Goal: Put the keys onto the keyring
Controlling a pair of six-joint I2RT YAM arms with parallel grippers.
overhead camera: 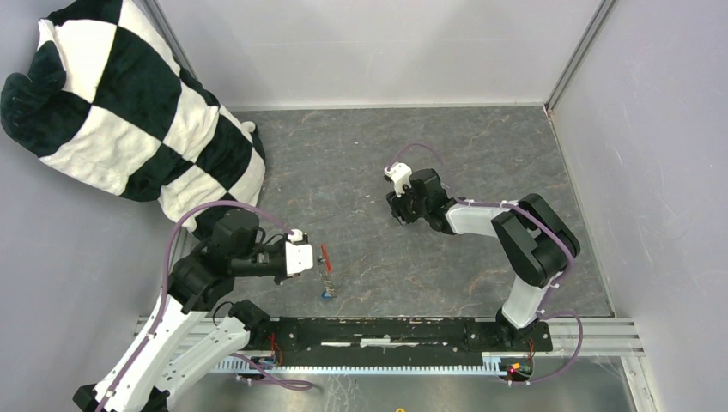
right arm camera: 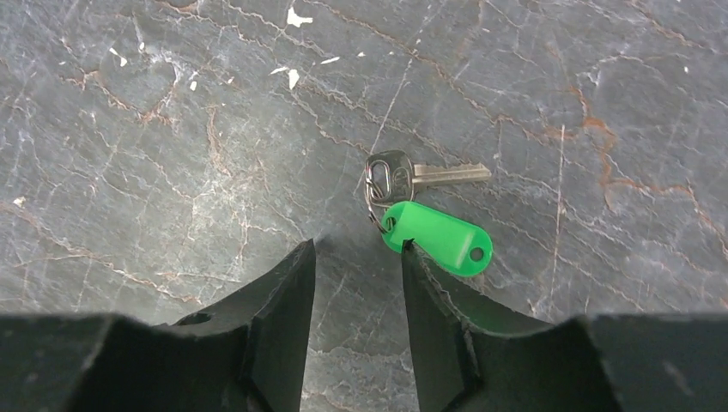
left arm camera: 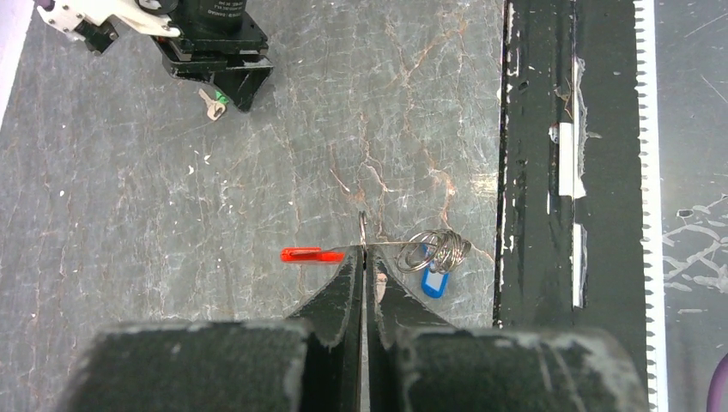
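In the left wrist view my left gripper is shut on the keyring, near its red clasp (left arm camera: 312,255). The keyring's wire coil (left arm camera: 442,251) hangs to one side, with a blue tag (left arm camera: 434,282) at it; how the tag is attached is hard to tell. A silver key (right arm camera: 446,174) with a bright green tag (right arm camera: 442,238) lies flat on the table, the two joined by a small split ring (right arm camera: 375,196). My right gripper is over them, its fingers apart and empty; the tag and key lie beyond its right fingertip.
The grey stone-patterned table (overhead camera: 343,163) is mostly clear between the arms and towards the back. A checkered cushion (overhead camera: 137,112) leans at the left wall. A black rail (overhead camera: 386,342) runs along the front edge.
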